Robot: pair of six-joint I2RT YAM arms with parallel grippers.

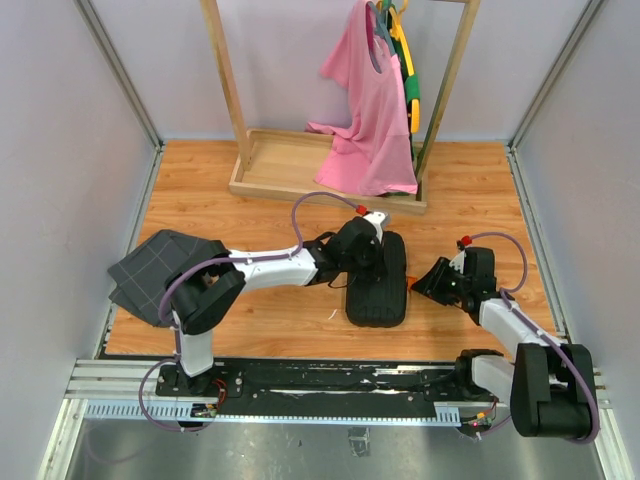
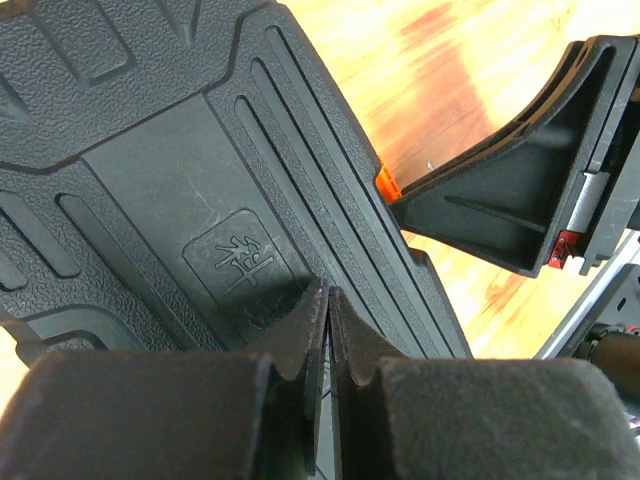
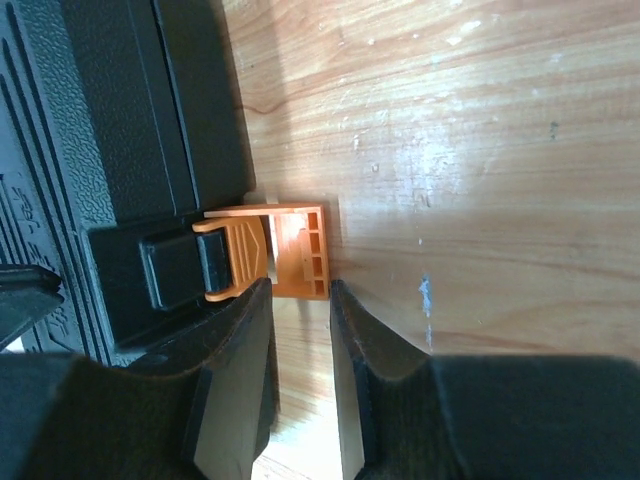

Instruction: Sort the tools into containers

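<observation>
A black tool case (image 1: pixel 376 305) lies on the wooden floor, with my left gripper shut on top of it, its fingertips over the lid; whether anything is between them cannot be seen. An orange latch (image 3: pixel 300 250) on the case's right side sticks out flat over the wood. My right gripper is just beside that latch, fingers apart, pointing at it from the right. In the left wrist view the right gripper reaches the case's edge.
Folded dark grey mats (image 1: pixel 150 275) lie at the left. A wooden rack (image 1: pixel 265 190) with a pink shirt (image 1: pixel 350 160) and hangers stands at the back. Bare wood is free between mats and case and right of the case.
</observation>
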